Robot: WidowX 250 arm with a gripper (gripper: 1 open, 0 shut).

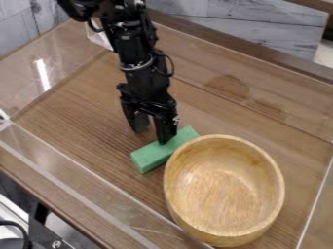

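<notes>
My black gripper (151,123) reaches down from the top of the view, its fingers spread open just above and at the upper edge of a green rectangular block (159,154) on the wooden table. Whether it touches the block is hard to tell. A large pale yellow bowl (224,195) sits right beside the block, at the lower right.
The wooden table (72,117) is otherwise clear to the left, behind and to the right. A marbled wall stands at the back. A black cable (11,233) shows at the lower left corner, beyond the table's edge.
</notes>
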